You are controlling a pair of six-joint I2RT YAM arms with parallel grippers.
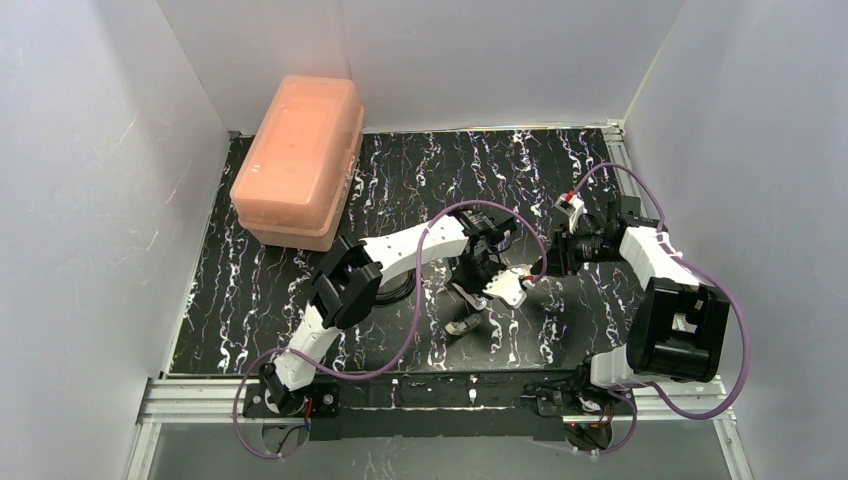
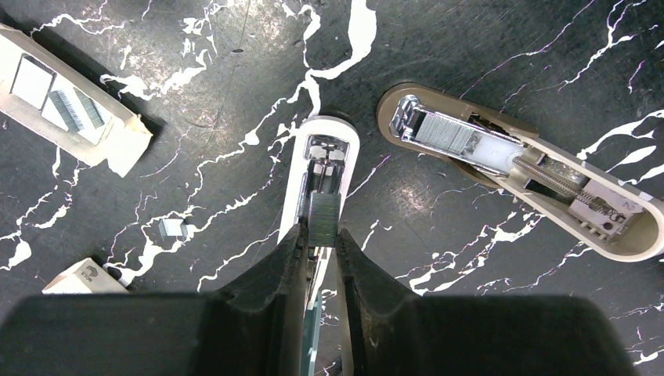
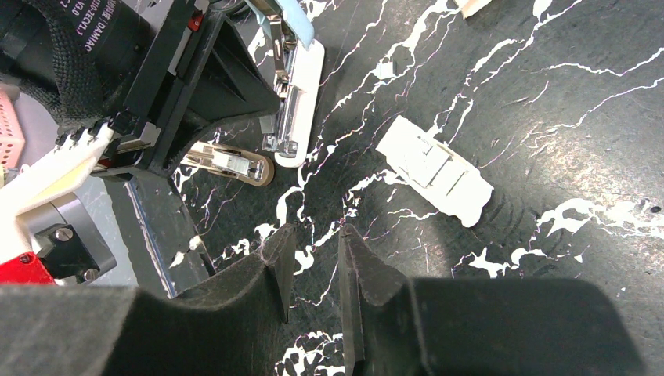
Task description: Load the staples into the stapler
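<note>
A strip of staples [image 2: 324,219] is pinched in the tips of my left gripper, which is shut on it. Beneath the strip lies a white stapler [image 2: 348,149], opened so that its metal channel faces up; from above I cannot tell whether the strip touches it. A blue-grey part of that stapler [image 3: 294,19] shows in the right wrist view. A brown and cream stapler [image 2: 509,168], also open, rests to its right with staples in its channel. My right gripper hovers over bare table, part open with nothing between its fingers.
A paper box [image 2: 59,110] with staple strips inside lies left of the white stapler. Close by are a small loose staple piece [image 2: 173,228] and a little carton [image 2: 84,277]. An orange bin [image 1: 297,160] occupies the back left. Bare table lies below the right gripper.
</note>
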